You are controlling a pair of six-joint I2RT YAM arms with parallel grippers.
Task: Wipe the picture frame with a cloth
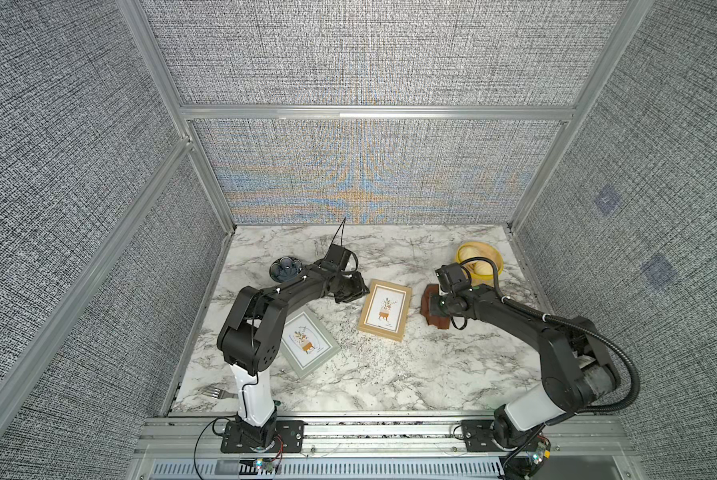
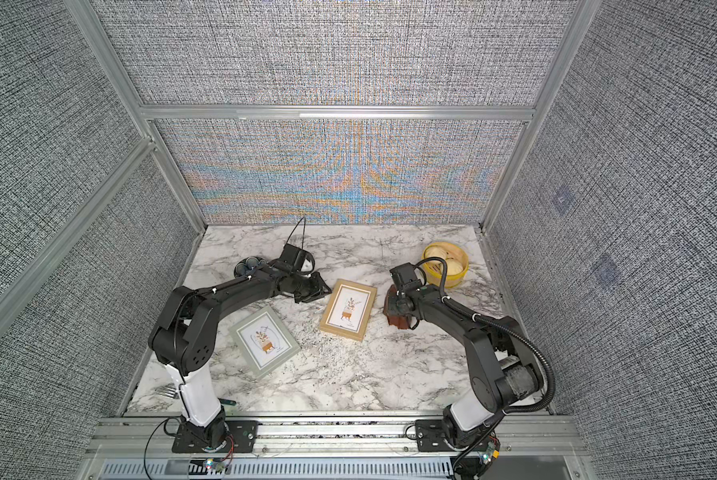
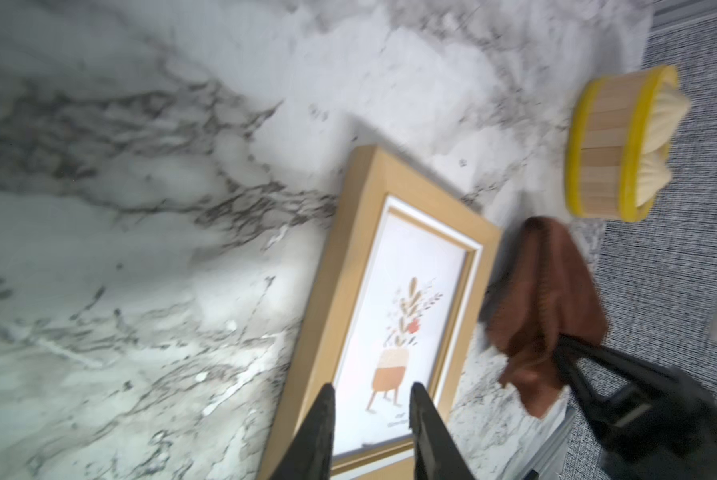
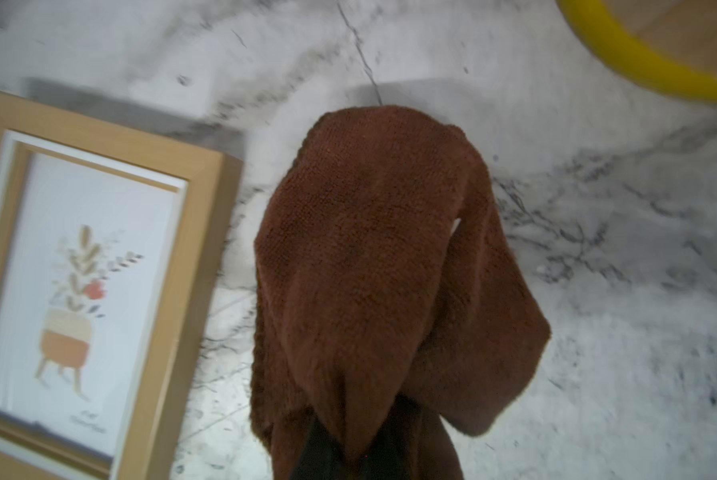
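The wooden picture frame (image 1: pixel 386 309) lies face up in the middle of the table, its plant-pot print uncovered. Just right of it, the brown cloth (image 4: pixel 382 264) hangs bunched from my right gripper, which is shut on it; the fingertips are partly covered by folds. In the left wrist view, a gap of table separates the cloth (image 3: pixel 546 312) from the frame (image 3: pixel 390 320). My left gripper is part open above the frame's left side, its two fingers apart with nothing between them.
A grey-green picture frame (image 1: pixel 308 342) lies at front left. A dark blue bowl-like holder (image 1: pixel 284 269) stands behind the left arm, and a yellow-rimmed basket with buns (image 2: pixel 446 264) is at back right. A fork (image 1: pixel 219 393) sits near the front left edge. Front centre is open table.
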